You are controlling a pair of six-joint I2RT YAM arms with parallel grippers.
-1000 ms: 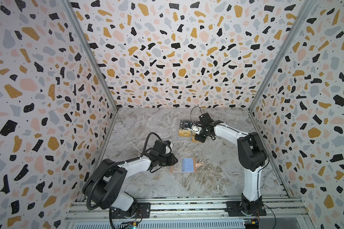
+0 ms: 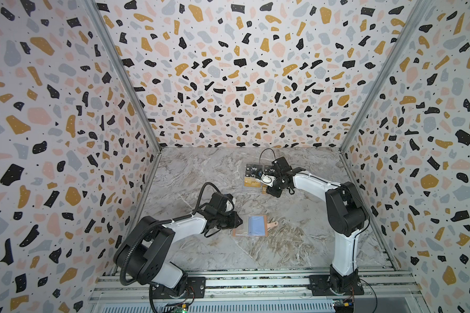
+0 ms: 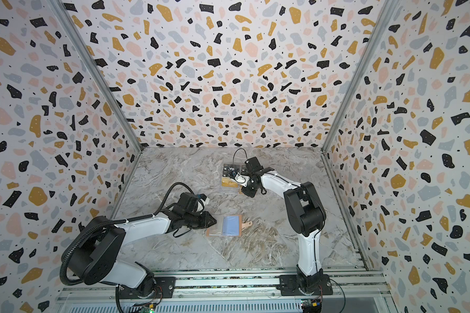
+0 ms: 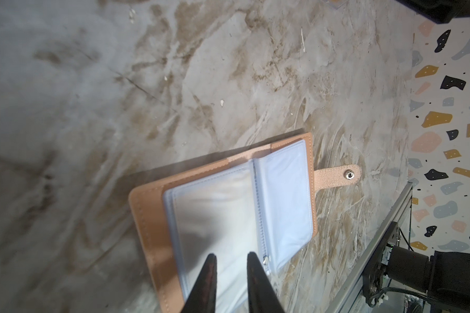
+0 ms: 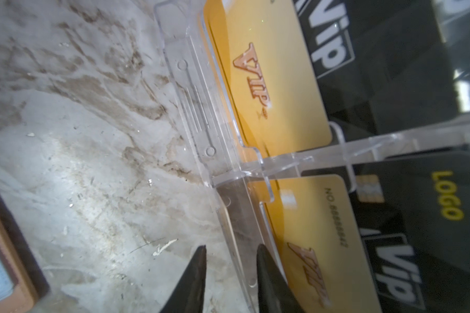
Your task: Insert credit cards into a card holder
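The open tan card holder (image 4: pixel 148 229), with clear and bluish sleeves and a snap strap, lies flat on the marble table. My left gripper hangs over its left part, fingers apart, nothing visible between them. A clear acrylic rack (image 5: pixel 193 99) holds gold cards (image 5: pixel 271 83) and black cards (image 5: pixel 381 73) marked Vip in compartments. My right gripper is over the rack's front edge beside a lower gold card (image 5: pixel 318 229), fingers apart, with the rack's clear wall visible beneath the gap.
Bare marble table (image 2: pixel 188 167) lies at the back left and between rack and holder. Patterned walls enclose the table on the back and sides, with metal rails (image 2: pixel 235 276) along the front.
My right gripper has shifted slightly over the rack, most recently a little toward the front. The left arm is nearly still; rack and holder look unmoved.
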